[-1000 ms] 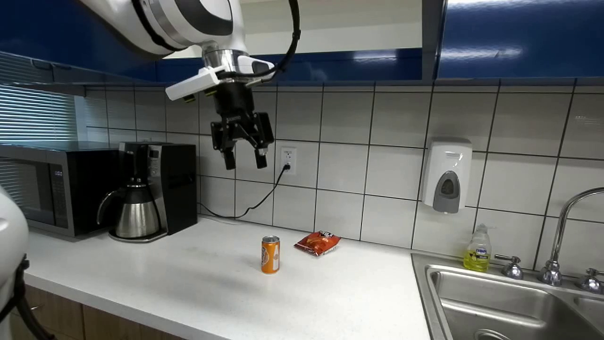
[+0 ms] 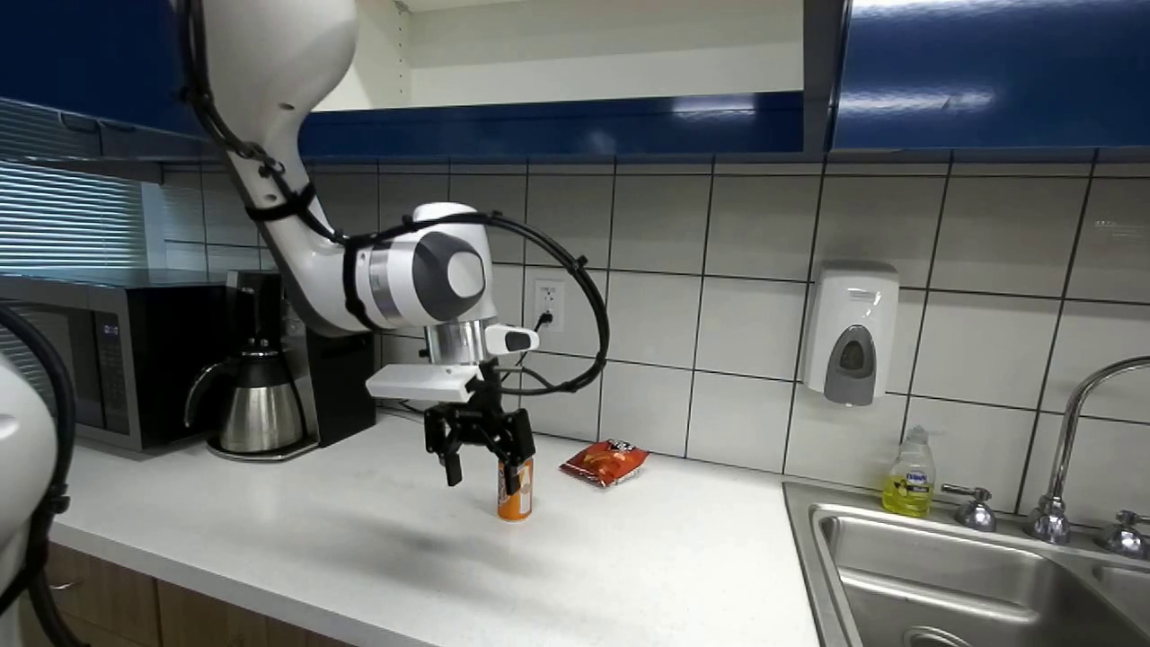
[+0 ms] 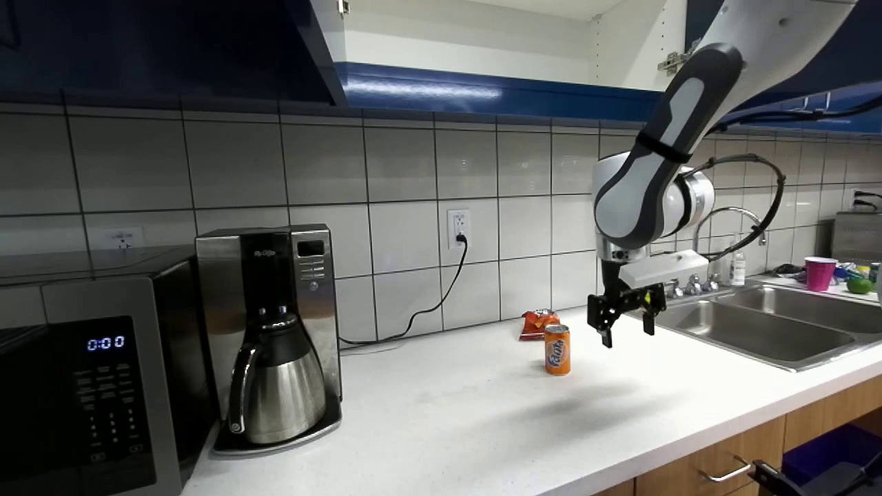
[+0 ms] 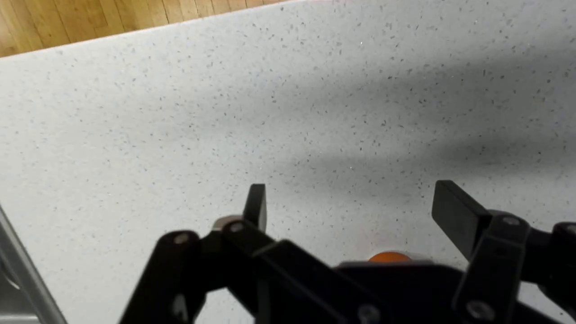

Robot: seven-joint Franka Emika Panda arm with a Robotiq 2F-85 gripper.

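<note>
An orange Fanta can stands upright on the white counter. In exterior view 1 my gripper hangs above the counter, one finger overlapping the can from that angle. Exterior view 2 shows the gripper apart from the can, to its right and higher up. Its fingers are open with nothing between them. From the wrist, only a sliver of the can shows past the black body of the gripper. A red snack bag lies behind the can near the wall.
A coffee maker and a microwave occupy the left end. At the right is the sink, with a yellow soap bottle behind it. Overhead, a cabinet stands open and empty where visible. The counter's front stretch is clear.
My gripper has come down a long way from cabinet height to just above the counter, staying open. The can and the snack bag have not moved.
</note>
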